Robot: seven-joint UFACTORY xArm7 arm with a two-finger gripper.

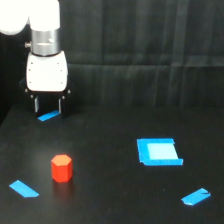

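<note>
A red block (62,169) with a six-sided top stands on the black table at the front left. Behind it, at the far left, my white arm hangs down with its gripper (48,105) above the table. The two dark fingers look spread apart, and nothing shows between them. A clear stretch of table lies between the gripper and the block. On the right is a white square (161,151) framed by blue tape (143,149), with nothing on it.
Blue tape strips mark the table at the front left (24,189), the front right (196,197) and beneath the gripper (48,115). A dark curtain (140,55) hangs behind. The middle of the table is bare.
</note>
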